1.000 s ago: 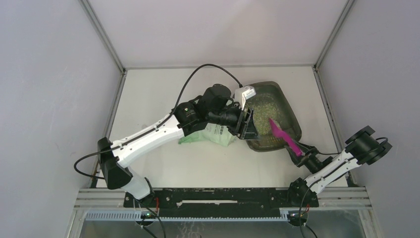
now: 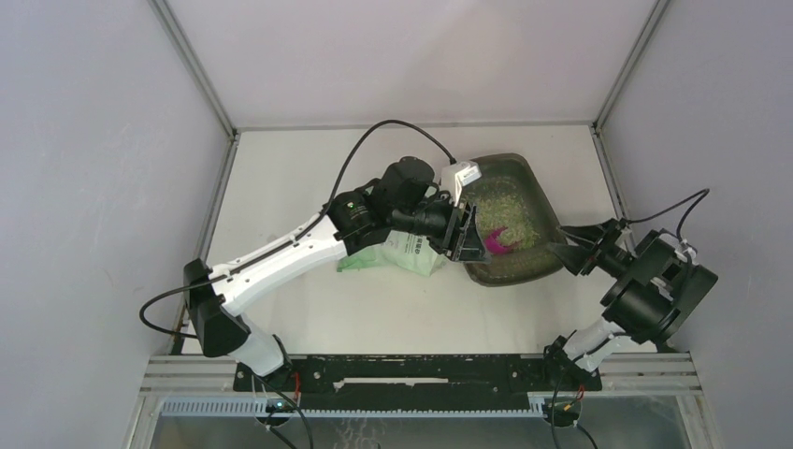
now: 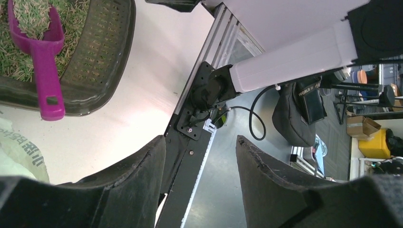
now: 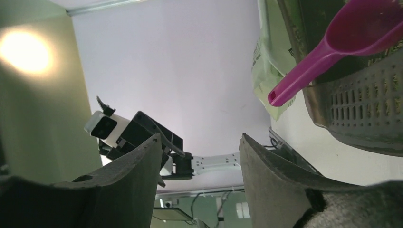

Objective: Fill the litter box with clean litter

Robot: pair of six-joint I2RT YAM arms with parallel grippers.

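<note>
The dark litter box (image 2: 538,192) holds a layer of greenish pellet litter (image 2: 505,210). A magenta scoop lies in it (image 2: 503,243), pellets in its bowl (image 3: 33,19) and its handle (image 3: 46,85) reaching over the rim on the bag side. In the top view my left gripper (image 2: 479,251) hangs over the box's left rim and hides the handle. Between its parted fingers nothing shows. At the right rim is my right gripper (image 2: 559,245), open and empty; in its wrist view the scoop (image 4: 309,73) is apart from the fingers (image 4: 142,166).
A green-and-white litter bag (image 2: 402,251) lies left of the box, partly under the left arm. The white table (image 2: 449,323) is clear in front of the box and at far left. A wall (image 2: 692,122) stands close behind the right arm.
A second ago the scoop was at my right gripper; it now lies farther left in the box, apart from it. The right forearm has turned and its gripper moved up slightly. The left arm stayed still.
</note>
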